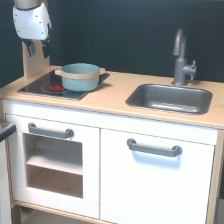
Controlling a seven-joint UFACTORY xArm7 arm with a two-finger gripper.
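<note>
A blue-grey pot [80, 80] with two light wooden handles sits upright on the black cooktop [42, 86] of a toy kitchen, over its right part. My white arm reaches down at the upper left, and its gripper [38, 49] hangs above the back left of the cooktop, left of the pot and clear of it. The dark fingers look spread apart, small in the view, with nothing visible between them.
A grey sink [172, 97] with a faucet [182, 62] is at the right of the wooden counter [117, 88]. Bare counter lies between pot and sink. Below are an oven-style door [85, 203] with a window and a white cabinet door [150, 185], each with a dark handle.
</note>
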